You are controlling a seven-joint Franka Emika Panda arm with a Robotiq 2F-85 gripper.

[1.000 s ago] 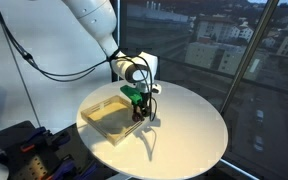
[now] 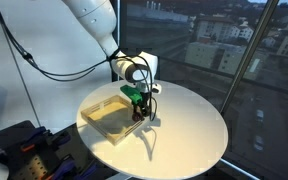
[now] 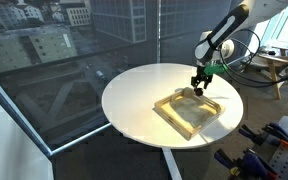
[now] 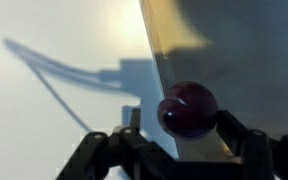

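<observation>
A dark red-purple round object (image 4: 188,108) shows in the wrist view, in front of the wall line of a shallow tan box (image 4: 162,62). My gripper stands partly open around it: a clear gap separates the left finger (image 4: 134,118) from the object, while the right finger (image 4: 224,121) appears close against it. Whether that finger touches, I cannot tell. In the exterior views the arm reaches down at the corner of the box (image 2: 92,124), where the gripper (image 3: 197,86) is small and dark. The round object's underside is hidden.
The box rests on a white oval table (image 2: 189,125), whose other side is bare. Black cables (image 2: 64,75) hang in loops along the arm. Dark chairs or equipment (image 3: 259,155) stand beside the table's edge, near the box.
</observation>
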